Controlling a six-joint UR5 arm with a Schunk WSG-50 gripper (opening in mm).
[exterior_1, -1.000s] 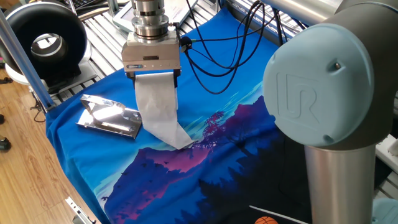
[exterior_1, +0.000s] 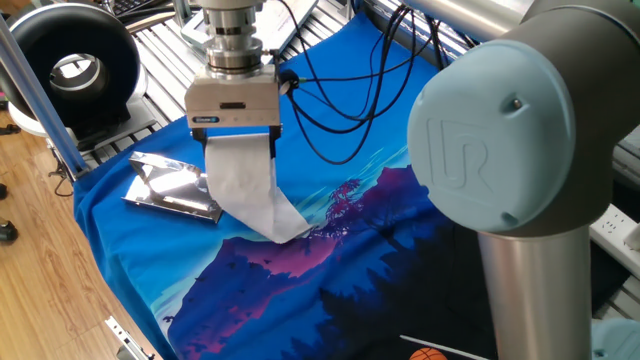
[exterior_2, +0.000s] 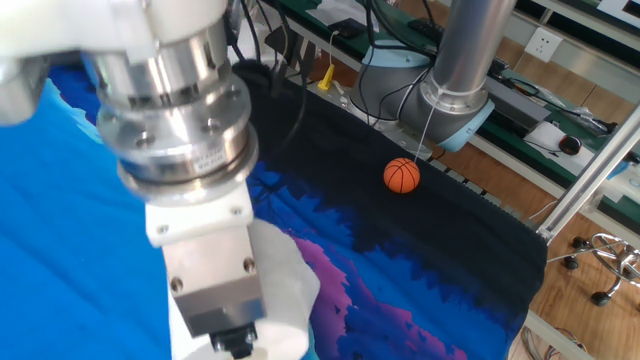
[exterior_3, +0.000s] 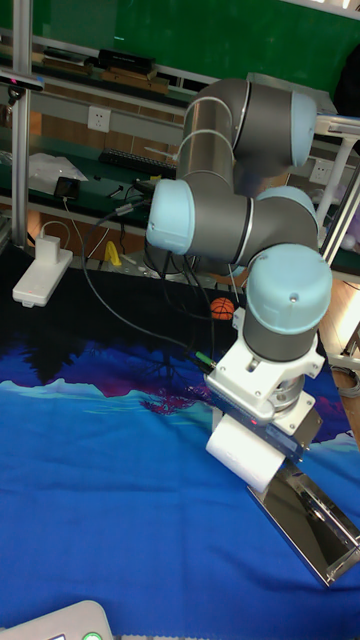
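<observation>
A white paper roll (exterior_1: 238, 165) hangs beneath the wrist, its two ends between the dark fingers of my gripper (exterior_1: 238, 142), which is shut on it. A loose strip of paper trails from the roll down to the cloth, ending in a slanted tip. Just left of the roll in exterior view 1 lies a shiny metal holder (exterior_1: 172, 188), apart from the paper core as far as shows. In exterior view 3 the roll (exterior_3: 245, 453) is above and beside the upper end of the holder (exterior_3: 304, 517). Exterior view 2 shows the white paper (exterior_2: 283, 285) partly behind the wrist; the holder is out of sight there.
A blue printed cloth (exterior_3: 117, 501) covers the table. A small orange basketball (exterior_2: 402, 176) rests on its dark part near the arm's base. Black cables (exterior_1: 365, 110) loop beside the wrist. A black round device (exterior_1: 75, 65) stands at the left edge. Much cloth is clear.
My gripper and the roll have shifted left in exterior view 1, closer to the metal holder, and sit slightly lower in the picture. The strip's tip and the holder have hardly moved.
</observation>
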